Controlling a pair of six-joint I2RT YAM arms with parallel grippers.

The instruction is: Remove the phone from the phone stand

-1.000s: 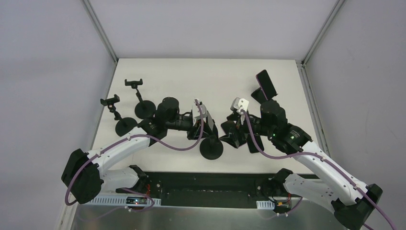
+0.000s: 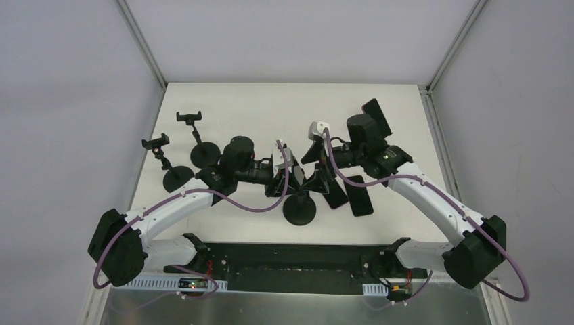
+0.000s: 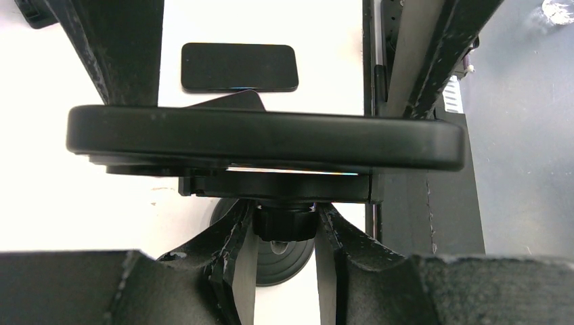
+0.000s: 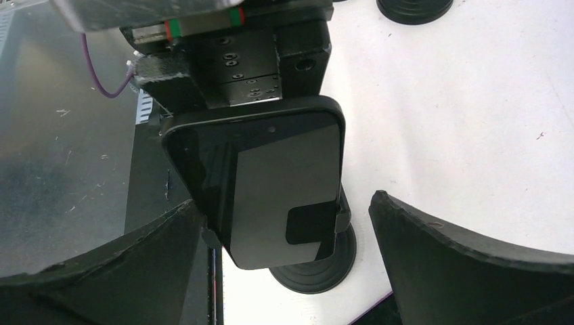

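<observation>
A black phone (image 4: pixel 274 183) stands on a phone stand whose round base (image 2: pixel 298 212) is at the front middle of the table. My left gripper has its fingers around the stand's neck just under the holder; whether they press on it is hard to tell. Above, in the left wrist view, the phone (image 3: pixel 264 135) lies across the picture. My right gripper is open, its fingers either side of the phone's end, with a gap at least on the right.
Two empty stands (image 2: pixel 177 177) stand at the left. Two phones (image 2: pixel 359 198) lie flat right of the middle stand. Another phone (image 2: pixel 376 115) is at the back right. The table's middle back is clear.
My right gripper has moved left toward the phone on the middle stand and now reaches around it. The left arm has hardly moved.
</observation>
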